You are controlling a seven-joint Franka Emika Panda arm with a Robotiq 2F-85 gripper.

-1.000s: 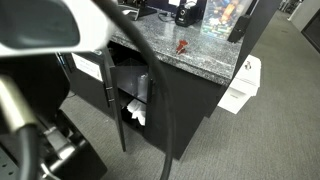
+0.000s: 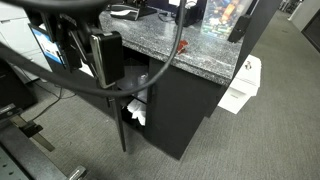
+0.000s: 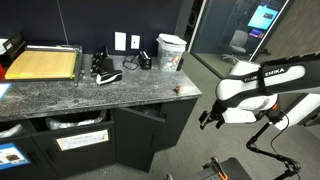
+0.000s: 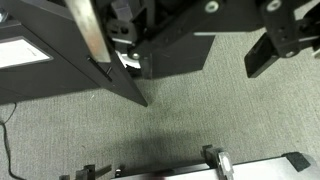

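My gripper hangs in the upper part of the wrist view, its dark fingers (image 4: 265,58) set wide apart. Only carpet and cabinet edge show between them, so it is open and empty. From exterior view 2 the gripper (image 3: 211,118) is right of the black cabinet, clear of the counter. The cabinet door (image 3: 138,136) stands swung out from its compartment. Inside, a white crumpled item (image 2: 137,111) sits low. In exterior view 1 the gripper and a thick cable cover part of the cabinet front.
A small red object (image 3: 178,90) rests on the granite counter (image 3: 100,95) near its right end. Behind it stands a clear tub (image 3: 171,53) of colourful contents. White boxes (image 2: 241,83) stand on the floor beyond the cabinet. The carpet right of the cabinet is open.
In exterior view 1 the arm has swung so that the black gripper now shows at upper left, higher than before, and the white arm link has left the view. The door looks unmoved.
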